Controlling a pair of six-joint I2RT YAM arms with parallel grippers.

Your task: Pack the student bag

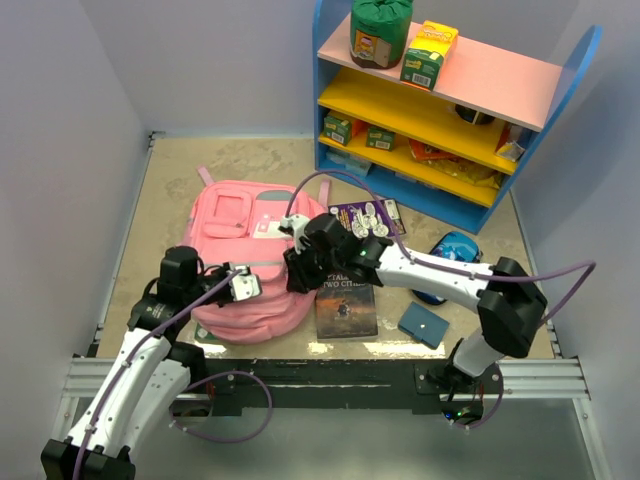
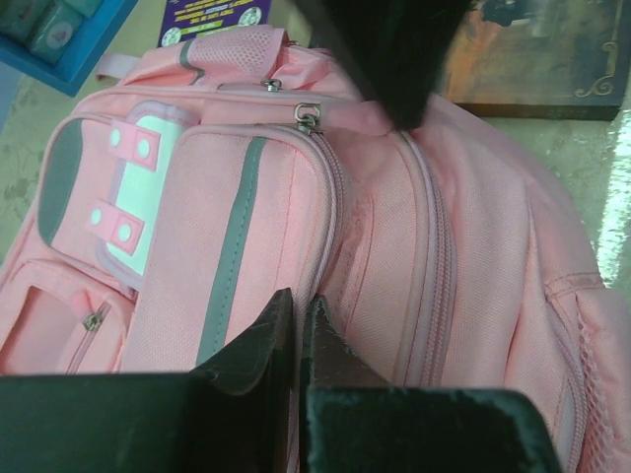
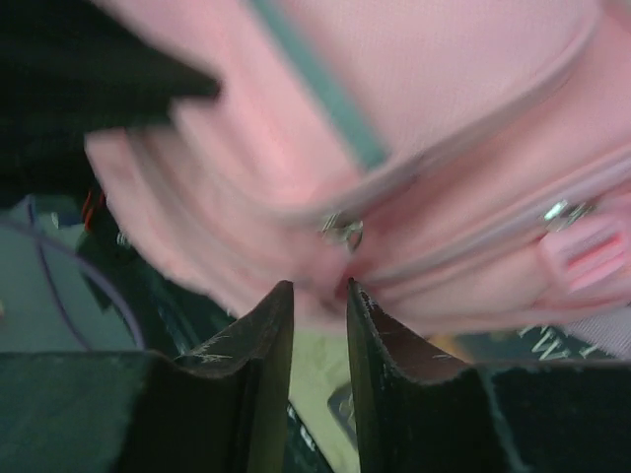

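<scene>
The pink backpack (image 1: 245, 312) lies flat on the floor, its front pocket up. In the left wrist view, my left gripper is shut on pink fabric at the edge of the front pocket (image 2: 237, 236); a metal zipper pull (image 2: 308, 119) sits at that pocket's corner. My right gripper stands part open over the bag's right side. A metal zipper pull (image 3: 342, 232) appears just beyond its fingertips in the blurred right wrist view; nothing clearly lies gripped there. The dark book (image 1: 347, 312) titled Tale of Two Cities is right of the bag, partly under my right arm.
A purple book (image 1: 360, 215) lies behind the arm. On the right are a blue case (image 1: 458, 247) and a dark blue notebook (image 1: 423, 325). A shelf unit (image 1: 420, 105) with boxes and packets stands at the back. Bare floor (image 1: 500, 300) shows at far right.
</scene>
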